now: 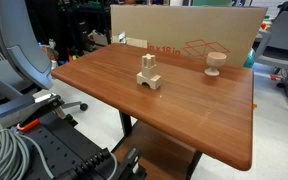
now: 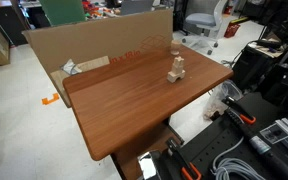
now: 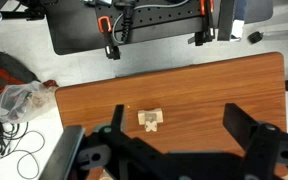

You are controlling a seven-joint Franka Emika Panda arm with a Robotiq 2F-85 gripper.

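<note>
A small stack of pale wooden blocks [image 1: 148, 78] stands upright on the brown wooden table, with narrower pieces on top of a wider base. Exterior view 2 has the same stack [image 2: 176, 71] toward the table's right side, and the wrist view looks down on the blocks [image 3: 150, 119]. A pale cup-shaped object [image 1: 215, 61] stands at the back right in exterior view 1. My gripper is high above the table, its dark fingers wide apart at the bottom of the wrist view. Nothing is held between them, and the blocks lie well below.
A cardboard panel [image 1: 184, 28] borders the back of the table [image 1: 204, 110]. Beside the front edge is a black stand [image 3: 74, 30] with cables and orange-handled clamps. Most of the tabletop is bare. A clear plastic bag [image 3: 26, 101] lies off the table.
</note>
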